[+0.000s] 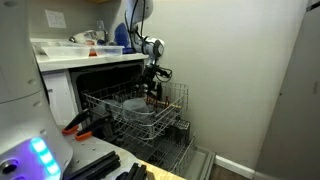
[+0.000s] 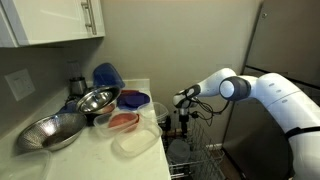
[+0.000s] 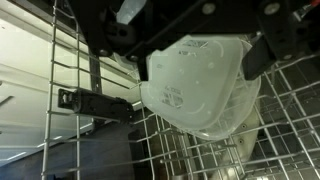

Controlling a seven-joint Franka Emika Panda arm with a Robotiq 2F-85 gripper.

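Note:
My gripper [image 1: 154,80] hangs over the pulled-out dishwasher rack [image 1: 175,103]. In the wrist view its dark fingers stand apart, one at each side, so the gripper looks open. Between and beyond them lies a translucent plastic lid or container [image 3: 190,88], resting on the wire rack. The exterior view shows this pale plastic piece [image 1: 136,105] low in the rack, apart from the gripper. From the counter side, the gripper [image 2: 184,130] is over the rack just past the counter's edge, with nothing visible hanging from it.
The counter [image 2: 125,165] holds a metal colander [image 2: 52,132], a steel bowl [image 2: 98,99], clear plastic containers [image 2: 136,139] and a blue bowl [image 2: 132,99]. A lower rack [image 1: 172,150] extends beneath the upper one. Open floor lies to the right in the first exterior view.

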